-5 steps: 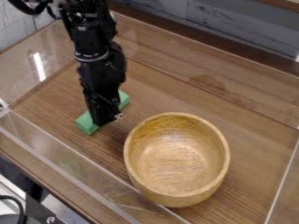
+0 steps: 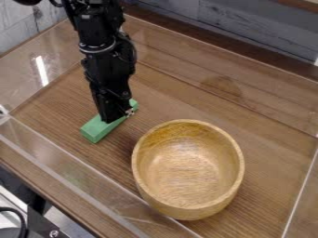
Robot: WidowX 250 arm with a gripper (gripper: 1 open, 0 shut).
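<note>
My black gripper points down over a flat green rectangular object lying diagonally on the wooden surface. Its tips are at the upper part of that object; whether they touch it is unclear. The gripper looks shut, with nothing visible held between its fingers.
A large yellow round container stands to the right and front of the green object. The wooden table is clear at the back and right. A rim runs along the left side, with dark cables at lower left.
The arm and gripper have shifted slightly up and back from the lower position over the green object. The green object and yellow container look about where they were.
</note>
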